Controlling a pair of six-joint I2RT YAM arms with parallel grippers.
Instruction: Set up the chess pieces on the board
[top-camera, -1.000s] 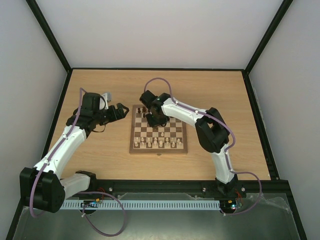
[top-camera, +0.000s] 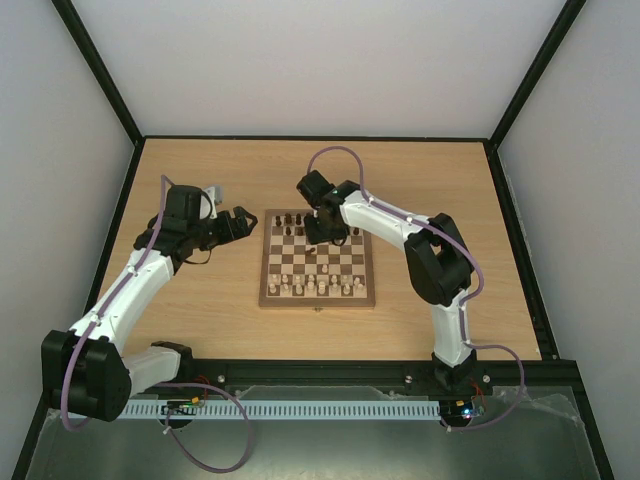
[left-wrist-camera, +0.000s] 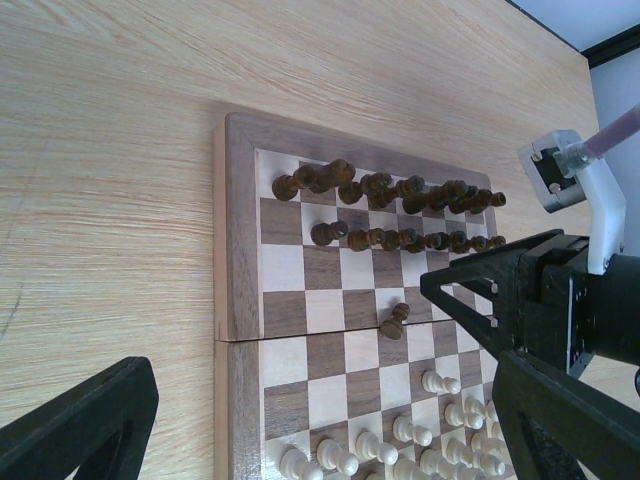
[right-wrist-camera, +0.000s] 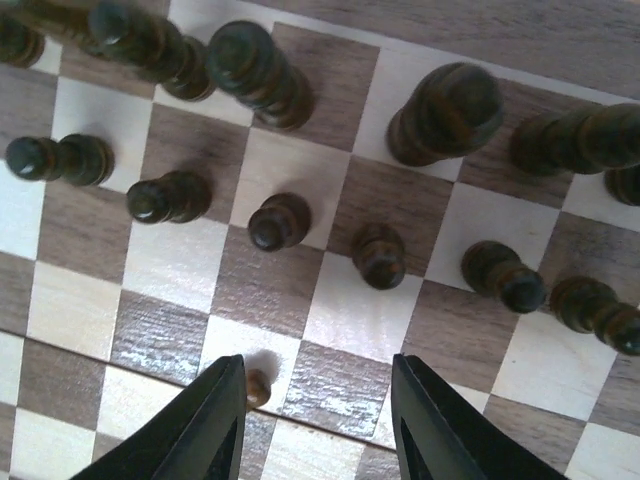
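Observation:
A dark pawn (left-wrist-camera: 394, 322) lies on its side near the fold line of the chessboard (left-wrist-camera: 243, 250), in front of the dark rows. In the right wrist view only the pawn's head (right-wrist-camera: 258, 388) shows, beside the left finger, which hides the rest. My right gripper is open above the board, nothing between its fingers. Dark pieces (right-wrist-camera: 280, 222) stand upright in two rows at the far side. Light pieces (left-wrist-camera: 367, 447) stand on the near side. Off the board's left side, my left gripper (top-camera: 248, 222) is open and empty.
One light pawn (left-wrist-camera: 441, 383) stands forward of the other light pieces. Table (top-camera: 430, 175) around the board is clear. The right arm (top-camera: 380, 215) reaches over the board's right part and covers some dark pieces in the top view.
Just now the fingers of my right gripper dropped the dark pawn, and it ended up on its side on the chessboard. My right gripper has moved right and away from the fallen pawn. The pawn stays lying near the fold. The left arm is nearly still.

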